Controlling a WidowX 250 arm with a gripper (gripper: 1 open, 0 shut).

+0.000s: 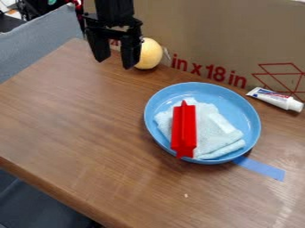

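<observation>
My black gripper point(114, 55) hangs at the top left above the back of the wooden table, its two fingers apart with nothing seen between them. A red elongated object point(184, 130) lies on a folded white cloth point(219, 133) in a blue plate point(238, 107) on the right side of the table. A pale yellow round object point(149, 54) sits just right of my gripper, against the cardboard.
A white tube point(274, 98) lies at the right back before a cardboard box point(226, 36). Blue tape point(262, 167) is on the table point(84, 125) beside the plate. The left and front of the table are clear.
</observation>
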